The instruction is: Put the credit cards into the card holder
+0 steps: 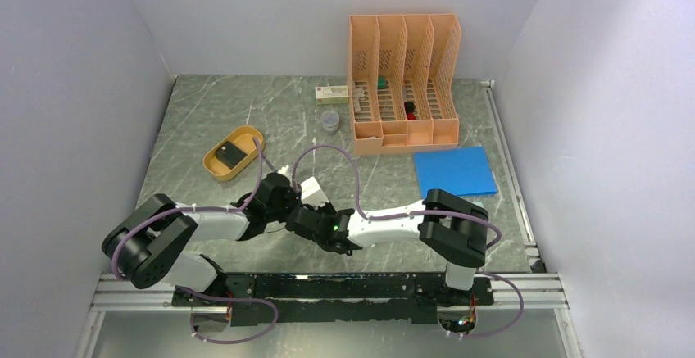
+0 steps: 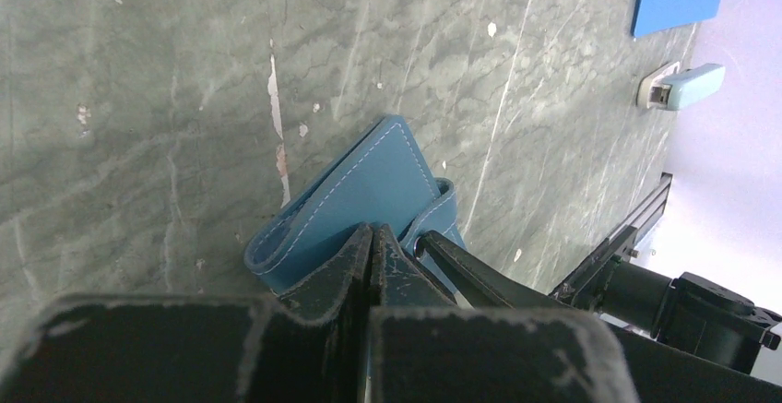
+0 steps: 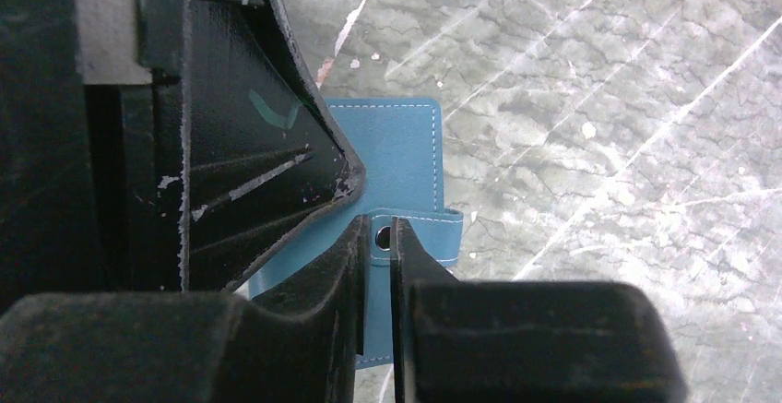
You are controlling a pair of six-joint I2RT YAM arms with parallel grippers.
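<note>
A blue stitched card holder (image 2: 360, 182) (image 3: 387, 145) lies on the marble table beneath both grippers, with a strap and snap at one side. My left gripper is shut on the card holder, whose body runs under its fingertips. My right gripper has its fingertips close together at the strap (image 3: 429, 237) beside the snap, with a narrow gap between them. In the top view both grippers meet low at the middle front and hide most of the holder. I cannot make out any credit cards.
A yellow tray (image 1: 244, 135) with a dark item sits at left. A peach organizer (image 1: 406, 129) stands at the back, beside a small box (image 1: 331, 94) and a cup (image 1: 329, 120). A blue board (image 1: 455, 169) lies at right, with a light-blue stapler (image 2: 692, 87) near it.
</note>
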